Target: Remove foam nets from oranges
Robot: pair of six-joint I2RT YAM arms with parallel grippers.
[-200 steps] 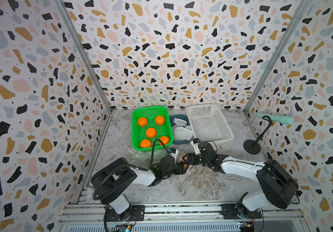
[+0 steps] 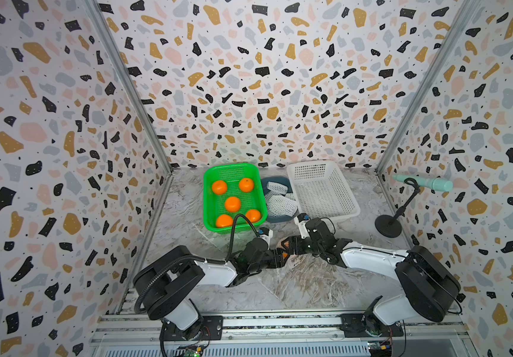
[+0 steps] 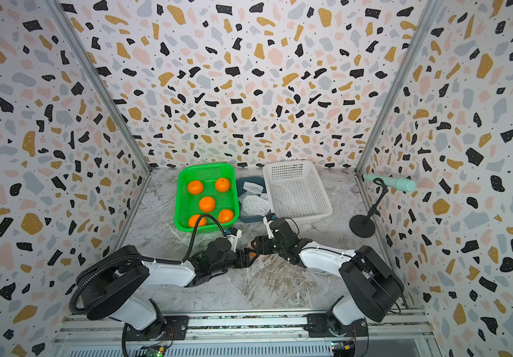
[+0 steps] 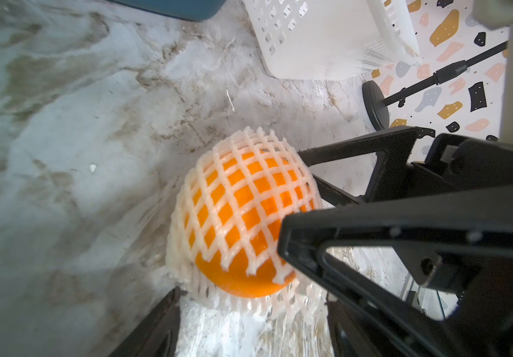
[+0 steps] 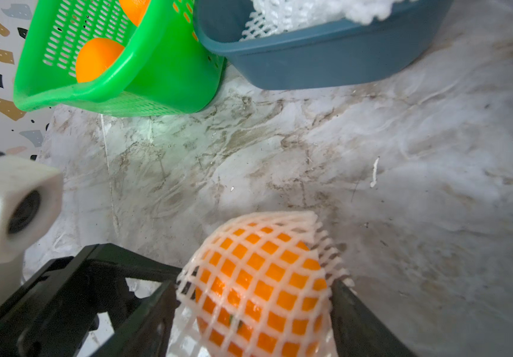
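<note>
An orange in a white foam net [image 4: 238,214] rests low over the table, between my two grippers at the front centre. My left gripper [image 2: 281,258] is at its lower left, with fingertips at the bottom of the left wrist view; whether they grip it is unclear. My right gripper [image 2: 295,244] is at its right and upper side, with the net [image 5: 262,285] between its fingers in the right wrist view; how firmly it holds is unclear. The net's lower edge leaves bare orange showing in the left wrist view.
A green basket [image 2: 206,196] with several bare oranges stands back left. A blue-grey container [image 5: 328,65] with loose nets sits in the middle, a white basket [image 2: 351,205] back right. A black stand [image 2: 387,226] is at the right edge.
My left arm has shifted slightly to the left over the last second, its gripper staying at the netted orange. The right arm looks unchanged.
</note>
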